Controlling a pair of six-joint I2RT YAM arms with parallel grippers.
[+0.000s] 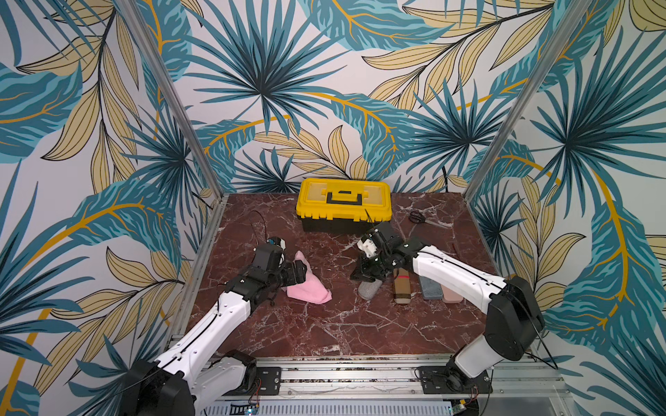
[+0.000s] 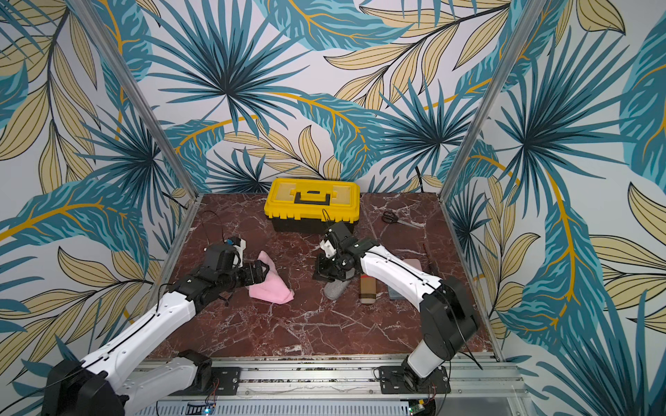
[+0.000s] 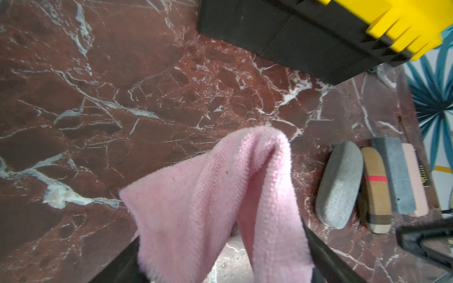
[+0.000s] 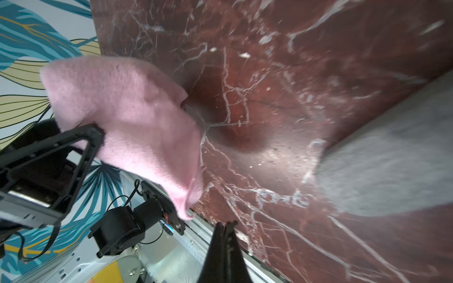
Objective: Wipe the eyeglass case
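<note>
A pink cloth bunches upward in the left wrist view, over and between the fingers of my left gripper. It covers the fingertips, so how tightly they close on it is hidden. In the right wrist view the cloth hangs beside the left gripper's black finger frame. The grey eyeglass case lies on the marble table, right of the cloth. My right gripper is shut with nothing seen between its fingers; in the top left view it hovers by the far end of the grey case.
Right of the grey case lie a brown case, a blue-grey case and a pink case. A yellow-lidded toolbox stands at the back, with scissors to its right. The table's front middle is bare.
</note>
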